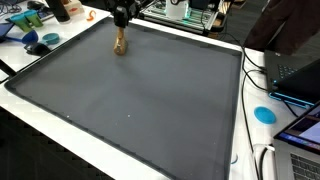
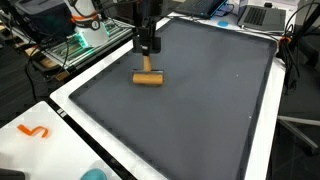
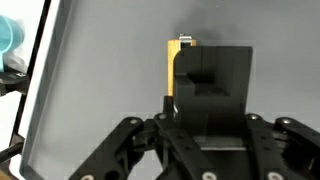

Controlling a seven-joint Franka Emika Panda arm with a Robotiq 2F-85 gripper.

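Note:
A wooden T-shaped tool (image 2: 148,78) stands with its cylindrical head low over the dark board and a pale stem rising from it. Whether the head touches the board I cannot tell. My gripper (image 2: 149,46) is shut on the upper part of this tool. In exterior view 1 the tool (image 1: 120,43) appears near the board's far left part, below the gripper (image 1: 122,16). From the wrist, a black block-like part (image 3: 212,85) fills the middle and covers most of the tool; only a strip of its orange-brown head (image 3: 174,55) shows.
The dark board (image 1: 150,105) is otherwise bare, with wide free room. Laptops stand at the right, beside a blue lid (image 1: 265,115). Cups and small items crowd the far left table corner. An orange piece (image 2: 33,131) lies on the white table.

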